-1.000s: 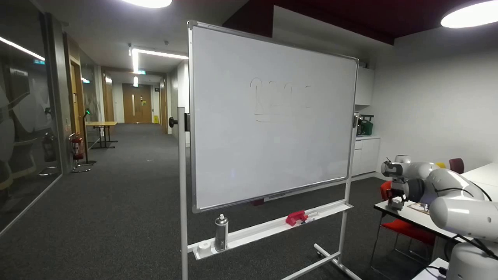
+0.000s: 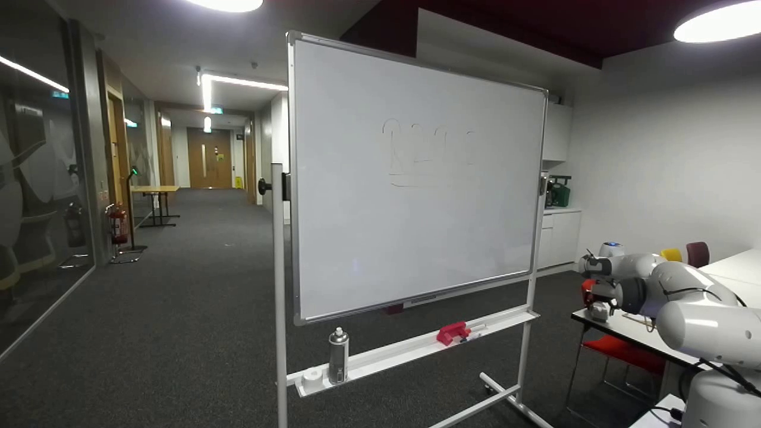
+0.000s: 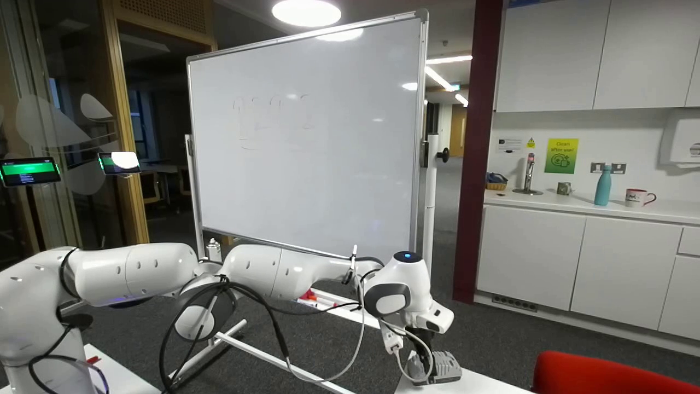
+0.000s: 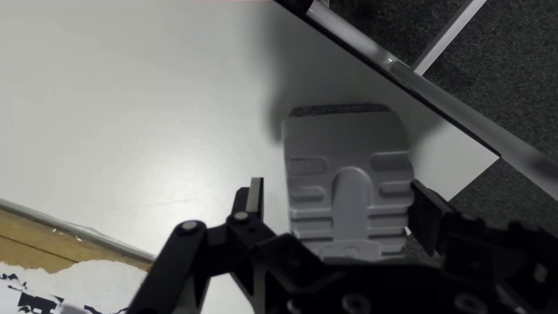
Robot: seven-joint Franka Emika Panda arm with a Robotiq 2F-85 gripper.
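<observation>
A grey ribbed eraser (image 4: 348, 136) with a dark felt edge is at the corner of the white table (image 4: 104, 104). In the wrist view my gripper straddles it, fingers part open. The right finger is against or very near the eraser's side, while a gap shows between the left finger and the other side. Exterior view 2 has the eraser (image 3: 443, 368) right under my gripper (image 3: 421, 351). On the whiteboard (image 2: 414, 235) are faint, broken marker strokes (image 2: 403, 160).
The whiteboard's lower tray (image 2: 396, 351) carries a spray can (image 2: 338, 356), a white roll (image 2: 312, 378) and a red object (image 2: 452, 332). A red chair (image 3: 610, 371) stands beside the table. Torn paper (image 4: 78, 288) lies at the wrist view's lower left.
In exterior view 1 my arm's end has shifted slightly left and down, and the hand has turned a little, so its blue light now shows. The whiteboard and tray items look unchanged.
</observation>
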